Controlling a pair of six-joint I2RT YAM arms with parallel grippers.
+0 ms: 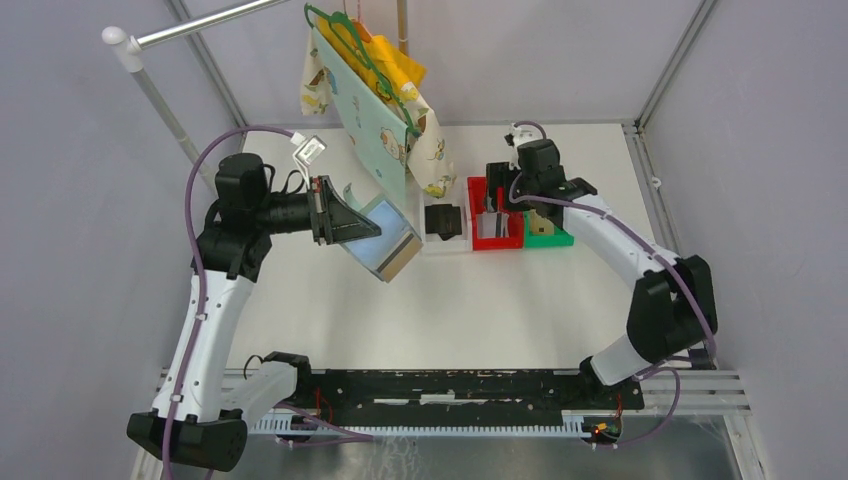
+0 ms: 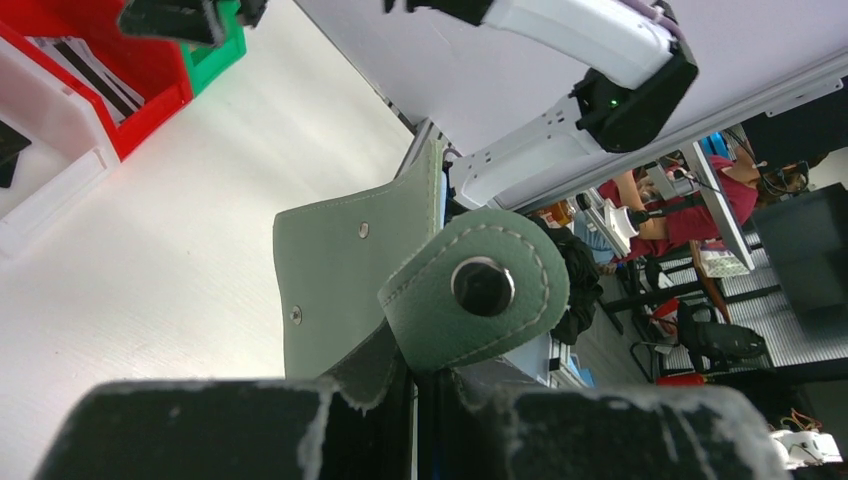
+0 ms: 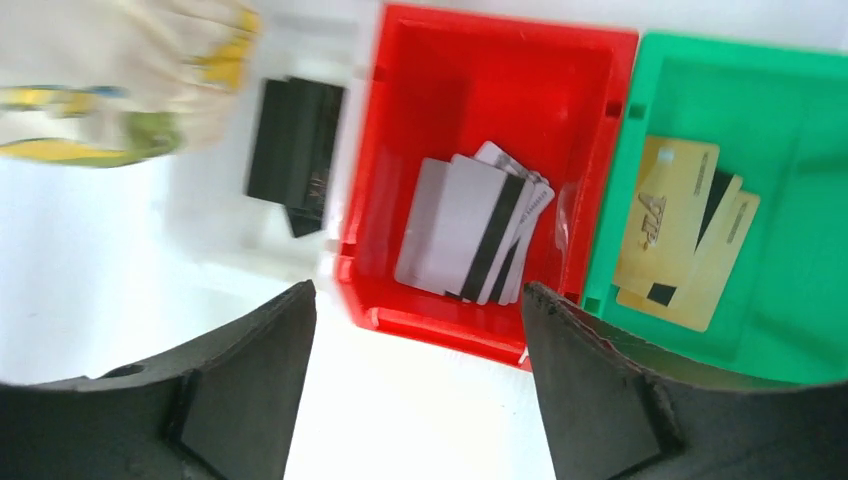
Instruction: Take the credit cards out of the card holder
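Note:
My left gripper (image 1: 330,220) is shut on the green card holder (image 2: 350,260), held over the table at left, with a snap flap toward the camera; in the top view its inside shows a blue layer with dark and brown stripes. My right gripper (image 1: 496,180) is above the red bin, part open, its fingers at the bottom of the right wrist view with nothing seen between them. Below it, white cards with black stripes (image 3: 470,225) lie in the red bin (image 3: 480,80).
A white bin (image 3: 210,220) with black cards and a green bin (image 3: 790,260) with gold cards flank the red one. Hanging clothes (image 1: 365,110) stand behind the left gripper. The front table area (image 1: 440,310) is clear.

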